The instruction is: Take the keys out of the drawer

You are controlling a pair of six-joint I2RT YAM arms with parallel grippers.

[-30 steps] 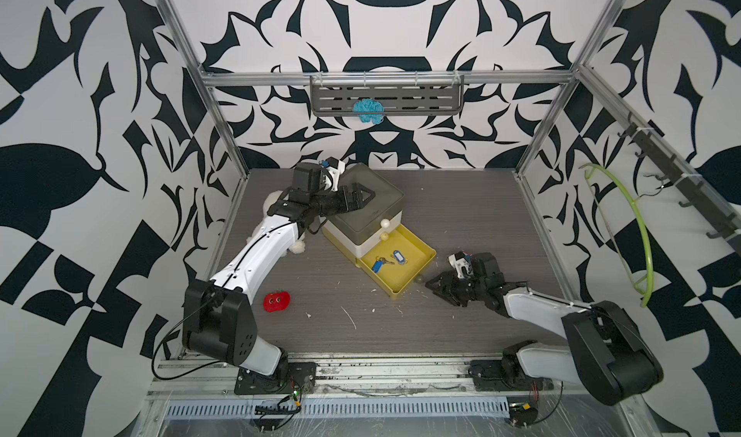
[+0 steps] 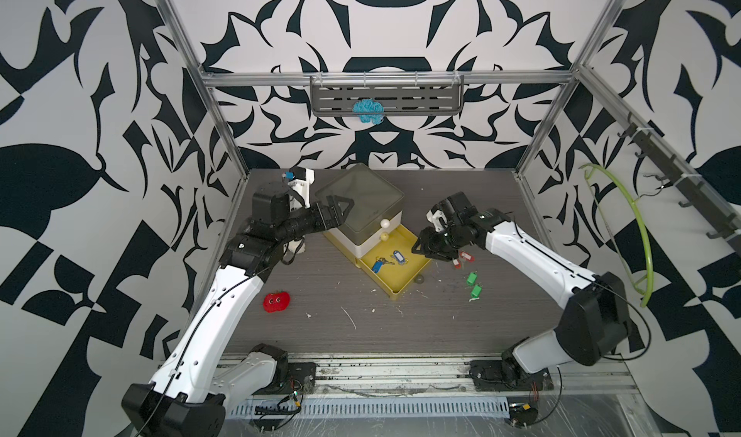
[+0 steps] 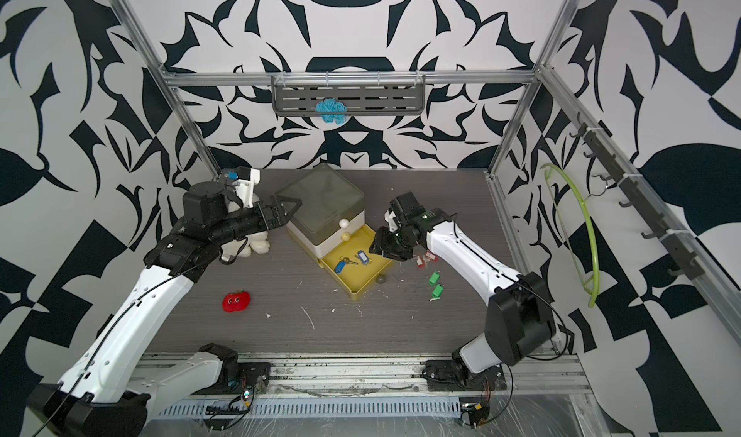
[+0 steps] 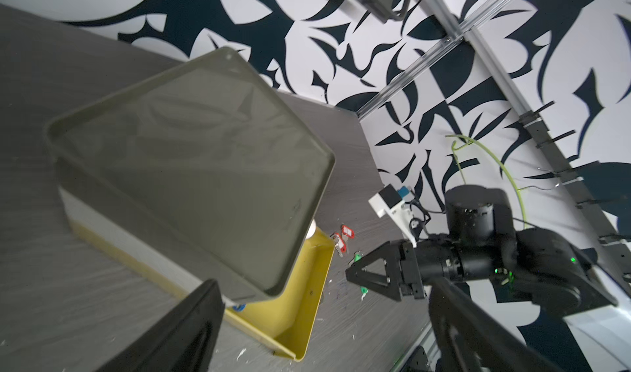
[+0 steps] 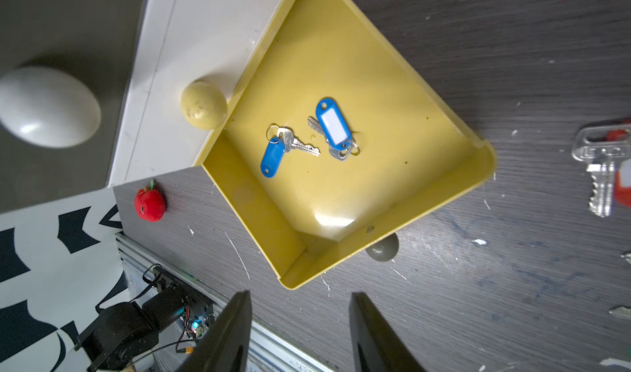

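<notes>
The yellow drawer [image 5: 387,174] is pulled out from the box with the grey lid [image 4: 190,161]. In it lie two silver keys [image 5: 299,145] [image 5: 315,125], each with a blue tag, one tag [image 5: 272,158] plain and one [image 5: 334,125] with a white label. My right gripper hangs above the drawer's near right side with fingers apart and nothing between them. My left gripper stands open over the box's left part, empty.
A red tomato toy [image 2: 275,301] lies on the left of the table, a white plush [image 3: 254,244] behind the left arm. Red and green tags [image 2: 472,282] lie right of the drawer. The front middle is clear.
My right arm has risen and moved toward the drawer from the lower right. My left arm has drawn back to the left.
</notes>
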